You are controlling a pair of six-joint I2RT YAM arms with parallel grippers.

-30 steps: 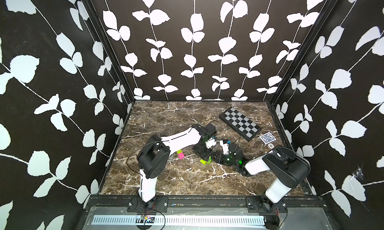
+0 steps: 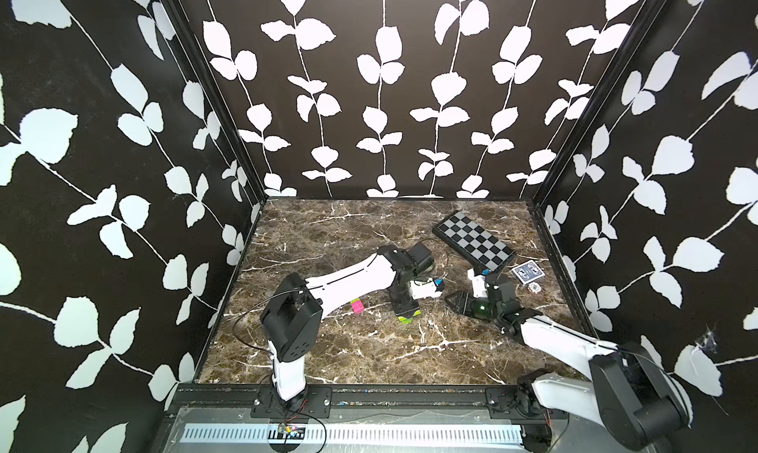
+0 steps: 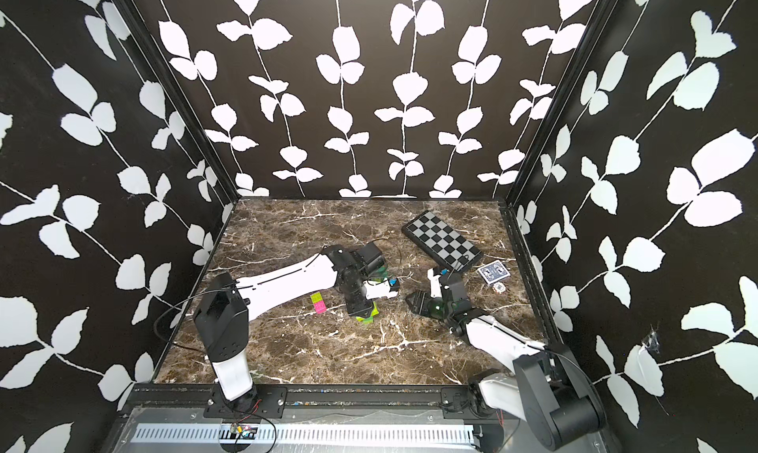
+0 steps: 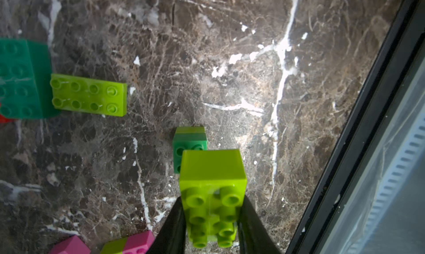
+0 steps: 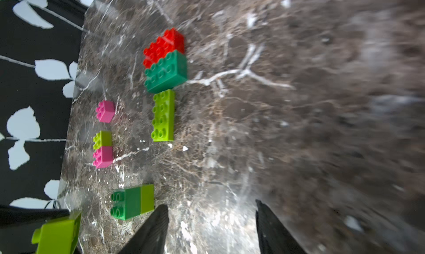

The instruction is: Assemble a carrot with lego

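In the left wrist view my left gripper is shut on a lime brick [image 4: 212, 165], held above a green-and-lime stack [image 4: 188, 143] on the marble table [image 4: 243, 68]. A long lime brick [image 5: 163, 114], a teal brick [image 5: 166, 72], a red brick [image 5: 161, 48], a pink brick [image 5: 105, 111] and a lime-and-pink pair [image 5: 102, 150] lie farther off in the right wrist view. My right gripper is open with nothing between its fingers, right of the green stack and of the left gripper.
A checkerboard [image 2: 472, 240] lies at the back right, with a card deck [image 2: 527, 271] beside it. The table's back left is clear. A black frame [image 4: 336, 156] edges the table in the left wrist view.
My right arm has drawn back to the right, away from the left gripper. The left gripper has shifted slightly with its wrist turned.
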